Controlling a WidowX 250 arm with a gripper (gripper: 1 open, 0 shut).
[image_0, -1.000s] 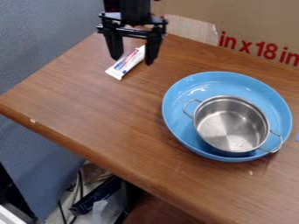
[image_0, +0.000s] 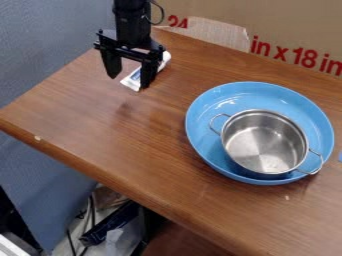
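Observation:
My black gripper (image_0: 130, 66) is at the back left of the wooden table, its two fingers apart, low over a white flat packet (image_0: 132, 81) that lies on the wood and is partly hidden by it. Whether anything sits between the fingers is hard to see. A steel pot (image_0: 266, 142) with two handles stands in a blue plate (image_0: 214, 103) on the right.
The wooden table (image_0: 107, 140) is otherwise clear at the left and front. A cardboard box (image_0: 286, 40) stands behind it. A grey wall is on the left, with cables and items below the table's front left edge.
My gripper has come down and to the left onto the packet, now covering more of it. The pot and plate have not moved.

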